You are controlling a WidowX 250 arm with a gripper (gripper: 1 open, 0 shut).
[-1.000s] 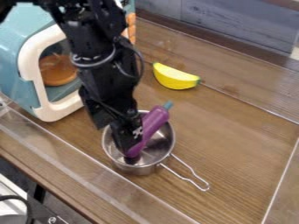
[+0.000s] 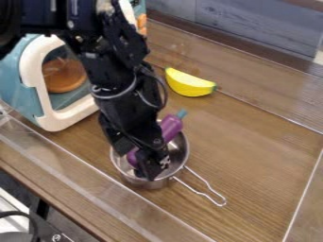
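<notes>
A small metal pot (image 2: 178, 173) with a wire handle stands on the wooden table. A purple eggplant (image 2: 169, 128) with a teal stem leans inside it. My black gripper (image 2: 146, 161) is down over the pot, open, in front of the eggplant and hiding much of it. Whether its fingers touch the eggplant I cannot tell.
A yellow banana (image 2: 190, 83) lies behind the pot. A teal and white toy oven (image 2: 57, 112) with a brown item inside stands at the left. The wooden table (image 2: 252, 161) is clear at the right.
My gripper has moved down into the front of the pot and now covers more of the eggplant.
</notes>
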